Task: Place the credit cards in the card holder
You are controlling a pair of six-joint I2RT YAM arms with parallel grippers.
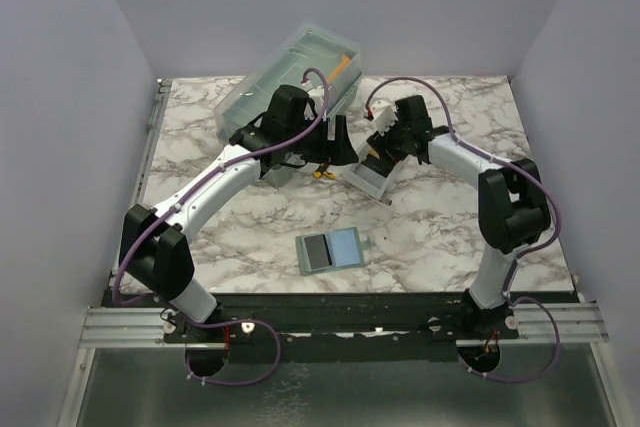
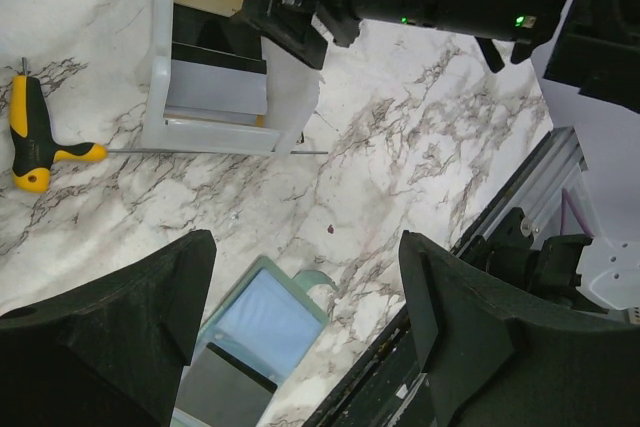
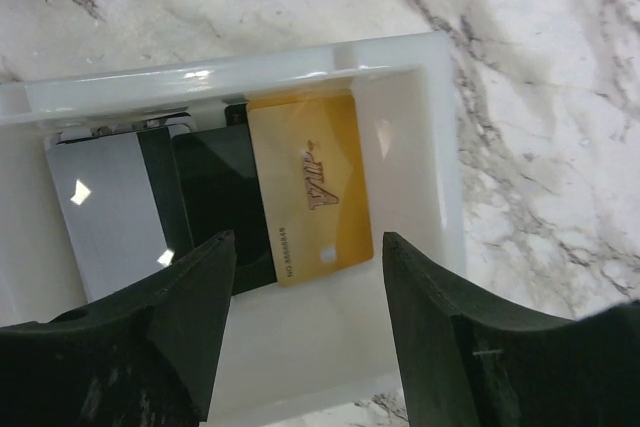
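A gold card [image 3: 311,182], a black card [image 3: 222,192] and a silver-grey card [image 3: 105,192] lie side by side in a white open-topped box [image 3: 400,162]. My right gripper hangs over the box with its fingers apart and nothing between them; the gold and black cards show beyond its tips. On the front part of the table lies the card holder [image 1: 331,250], flat, with a dark half and a pale blue half. My left gripper stands open and empty above the table, left of the box in the top view.
A yellow and black screwdriver [image 2: 35,132] lies beside the box, its shaft running along the box's near edge. A large clear bin [image 1: 240,112] stands at the back left. Marble table [image 1: 430,237] right of the holder is clear.
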